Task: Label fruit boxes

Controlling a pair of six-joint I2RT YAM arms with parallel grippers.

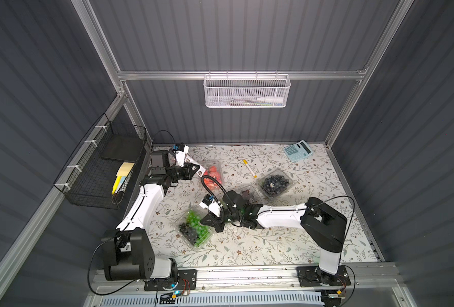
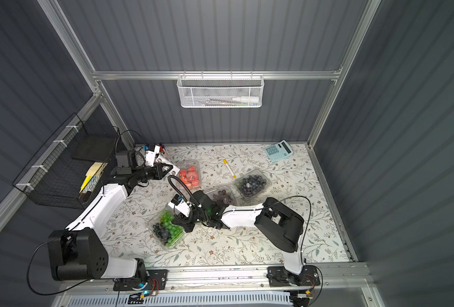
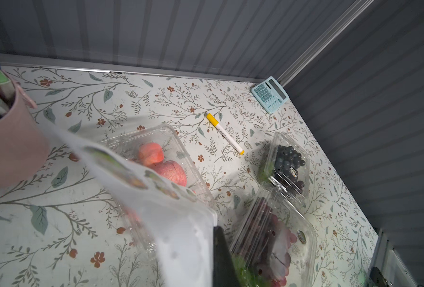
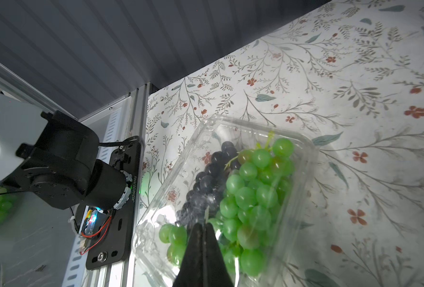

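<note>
A clear box of green and dark grapes (image 4: pixel 240 201) lies at the front left; my right gripper is over it, shut, a small pale sticker seemingly at its fingertips. My left gripper (image 1: pixel 194 171), at the back left, is shut on a white sticker sheet (image 3: pixel 173 220) with small fruit pictures. Clear boxes of peaches (image 3: pixel 166 172), red grapes (image 3: pixel 274 248) and dark grapes with a label (image 3: pixel 288 165) stand across the middle and right.
A pink pen cup (image 3: pixel 8 148) stands at the back left, a yellow marker (image 3: pixel 224 134) and a calculator (image 3: pixel 269 94) at the back. A black wire basket (image 1: pixel 86 184) hangs on the left wall. The front right table is clear apart from the arm above it.
</note>
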